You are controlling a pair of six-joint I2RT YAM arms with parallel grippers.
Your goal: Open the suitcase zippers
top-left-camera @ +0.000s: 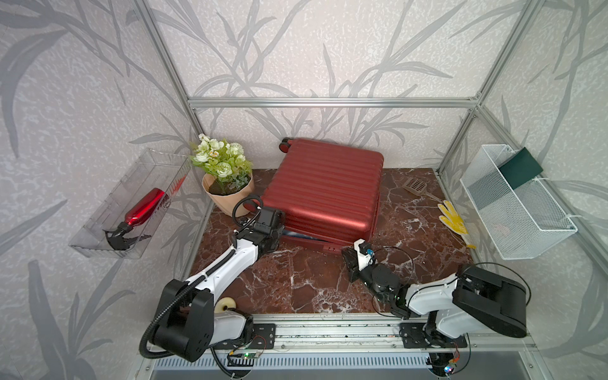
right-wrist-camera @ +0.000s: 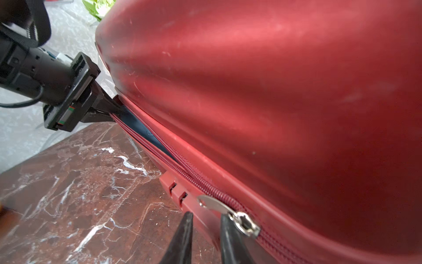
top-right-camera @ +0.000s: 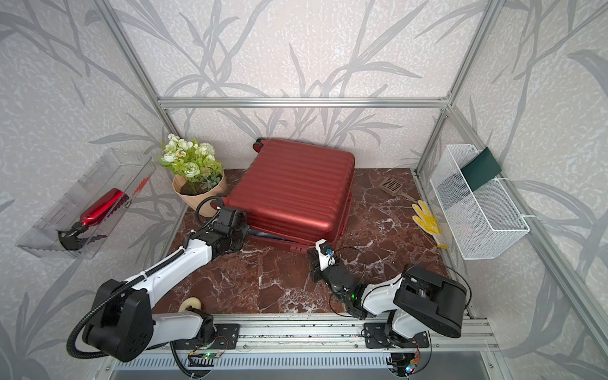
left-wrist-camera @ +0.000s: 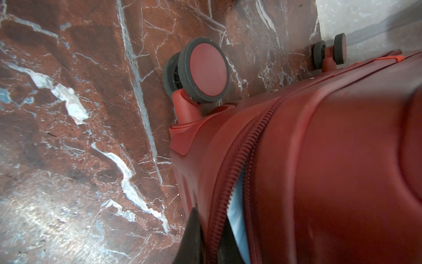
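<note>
The red suitcase lies flat on the marble table, its zipper parted along the near-left stretch, showing a light blue lining. My left gripper is shut on the zipper edge at that left end. In the right wrist view a silver zipper pull sits on the track near the near-right corner. My right gripper is just in front of and below that pull, fingers part open, apparently with nothing held between them.
A potted plant stands left of the suitcase. A yellow glove and a mesh tool lie on the right. Wire and clear baskets hang on the side walls. The front table area is mostly bare.
</note>
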